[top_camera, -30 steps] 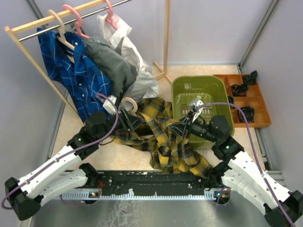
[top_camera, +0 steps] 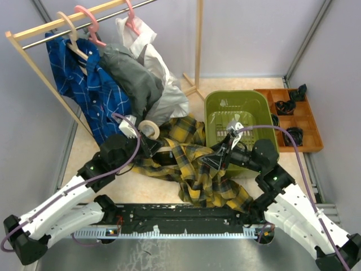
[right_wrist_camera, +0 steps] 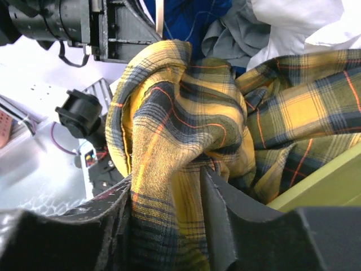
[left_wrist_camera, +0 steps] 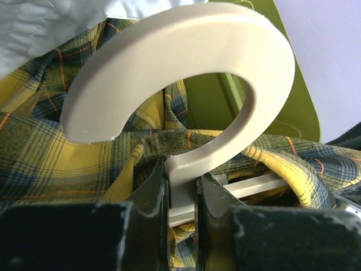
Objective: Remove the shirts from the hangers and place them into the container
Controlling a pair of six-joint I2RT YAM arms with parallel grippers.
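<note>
The yellow, green and navy plaid shirt [top_camera: 194,172] lies crumpled on the floor panel between both arms, partly against the green bin. Its cream hanger [left_wrist_camera: 248,39] has the hook bare, and one hanger arm [left_wrist_camera: 256,185] runs to the right under a fold of the shirt. My left gripper is shut on the hanger's neck just below the hook. My right gripper stands part open, with a thick bunch of plaid cloth [right_wrist_camera: 169,135] lying between its spread fingers. The hanger's far end is hidden.
At upper left a rack [top_camera: 107,5] holds a blue plaid shirt [top_camera: 93,90], a grey garment [top_camera: 132,76] and a white garment [top_camera: 163,84]. The green bin [top_camera: 237,97] stands behind my right gripper, an orange tray [top_camera: 307,127] with black items beside it.
My left gripper has shifted slightly left with the hanger, and more of the hanger's arm shows beside the cloth. My right gripper has moved only a little, toward the front.
</note>
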